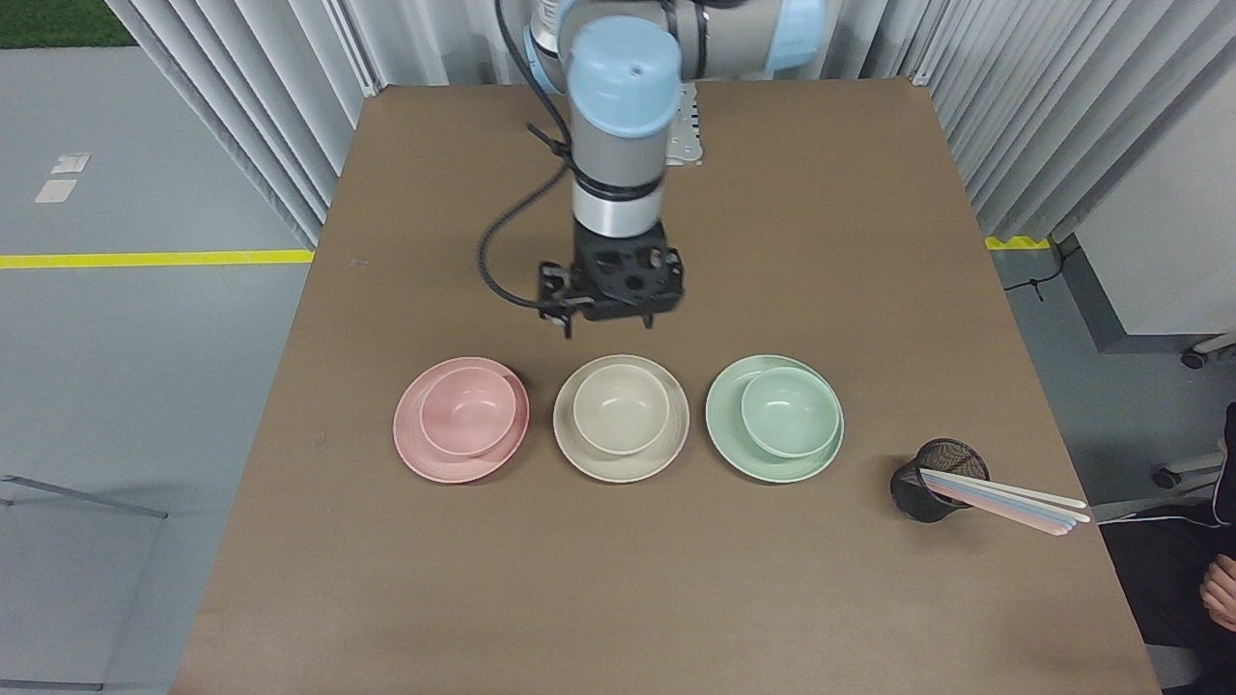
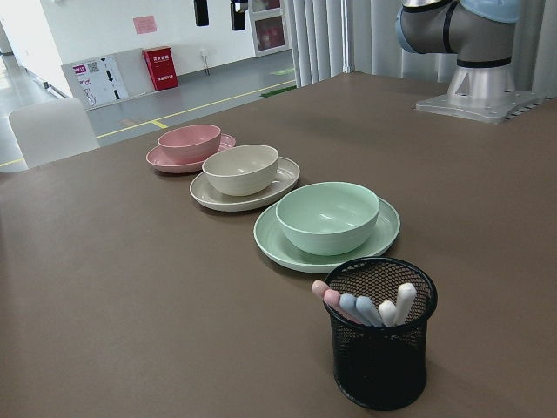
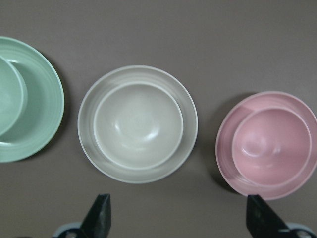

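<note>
My gripper (image 1: 608,319) hangs above the table behind the row of dishes, fingers apart with nothing between them; in the wrist view its two fingertips (image 3: 103,213) show at the bottom edge. Below stand three bowls, each on a matching plate: pink (image 1: 466,411), beige (image 1: 620,407) and mint green (image 1: 789,411). In the left view only the fingertips (image 2: 221,12) show at the top, above the pink set. A black mesh cup (image 2: 379,366) at the right of the table holds several pink, blue and white sticks (image 1: 1014,504), leaning out toward the table's edge.
The brown table (image 1: 626,579) is clear in front of and behind the dishes. The robot's base (image 2: 479,104) stands at the back. A person's hand (image 1: 1220,591) shows past the right edge.
</note>
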